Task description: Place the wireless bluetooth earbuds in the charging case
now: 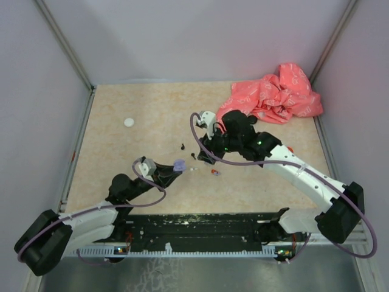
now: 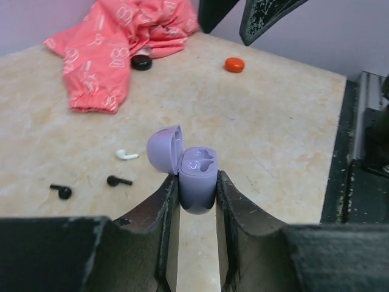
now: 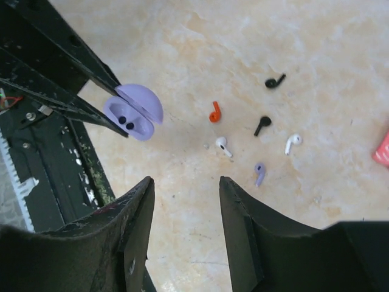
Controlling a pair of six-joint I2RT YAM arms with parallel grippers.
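Note:
The lilac charging case (image 2: 197, 185) is held with its lid (image 2: 163, 150) swung open, and my left gripper is shut on its body. Two dark wells show inside the case (image 3: 144, 129) in the right wrist view; no earbud stands out of them. Above the table my right gripper is open, with only tabletop visible between its fingers. Loose earbuds lie beyond it: a lilac one (image 3: 260, 173), a white one (image 3: 223, 146), another white one (image 3: 293, 142), an orange one (image 3: 215, 112) and two black ones, one nearer (image 3: 262, 125) and one farther (image 3: 274, 81).
A crumpled pink cloth (image 1: 273, 97) covers the back right, with a black case (image 2: 141, 62) at its edge. An orange case (image 2: 234, 64) sits farther right. One white round object (image 1: 129, 122) lies at the back left. The front of the table is clear.

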